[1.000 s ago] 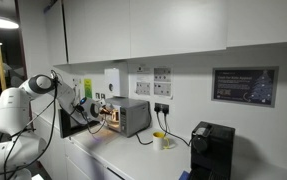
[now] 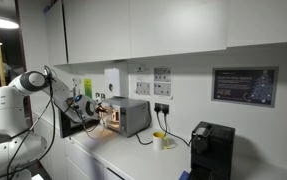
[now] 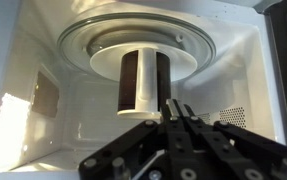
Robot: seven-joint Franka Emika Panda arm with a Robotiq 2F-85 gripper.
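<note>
The microwave (image 2: pixel 136 117) stands on the counter with its front toward the arm, and my gripper (image 2: pixel 103 108) is at its open, lit front. Looking inside in the wrist view, a dark mug (image 3: pixel 129 82) with a broad white handle (image 3: pixel 146 80) stands on a white plate (image 3: pixel 108 61). Beneath the plate is the round glass turntable (image 3: pixel 73 43). My gripper is shut at the lower right, its tips close beside the mug's right side. Nothing shows between them, and whether they touch the mug is unclear.
The cavity's side walls (image 3: pixel 271 80) are close on both sides. Right of the microwave on the counter are a yellow and white mug (image 2: pixel 160 141) and a black coffee machine (image 2: pixel 212 150). Power cables hang from the wall socket (image 2: pixel 161 108).
The arm's upper links have shifted slightly left and up in the exterior view. My gripper stays near the microwave's front; the counter objects have not moved.
</note>
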